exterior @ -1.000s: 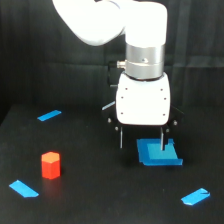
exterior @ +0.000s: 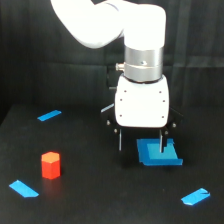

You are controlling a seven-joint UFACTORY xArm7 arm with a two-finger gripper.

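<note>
My gripper [exterior: 141, 148] hangs pointing down right of the middle, below the white hand. Its two thin fingers stand well apart, and nothing shows between them. Behind or just below the right finger is a flat-looking blue square [exterior: 159, 159] with a lighter blue patch. Whether the finger touches it, I cannot tell. An orange-red hexagonal prism [exterior: 50, 165] rests on the dark surface at the left, well away from the gripper.
Blue strips lie flat on the dark table [exterior: 105, 195]: one strip [exterior: 49, 115] at the back left, another strip [exterior: 24, 188] at the front left, a third strip [exterior: 195, 197] at the front right. Between prism and gripper the surface is clear.
The hand sits very slightly lower than before. The prism, blue square and strips have stayed in place.
</note>
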